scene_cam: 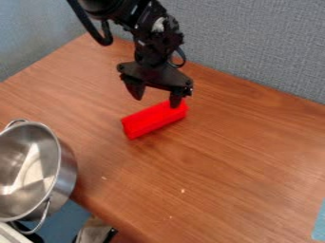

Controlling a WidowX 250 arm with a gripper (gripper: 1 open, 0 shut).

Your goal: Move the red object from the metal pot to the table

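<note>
On the wooden table lies a red object [154,120], a rectangular block slanting up to the right. My gripper [155,98] is over its far side, with its fingers apart and nothing held between them. The right finger [176,99] overlaps the block's far right end in the image; whether they touch I cannot tell. At the left edge stands the metal pot [61,171], partly cut off by the frame, and the inside that shows is empty.
Bare table [229,171] stretches right and in front of the block. A grey partition [260,43] closes off the back. Near the pot's handle, clutter at the bottom left is partly visible.
</note>
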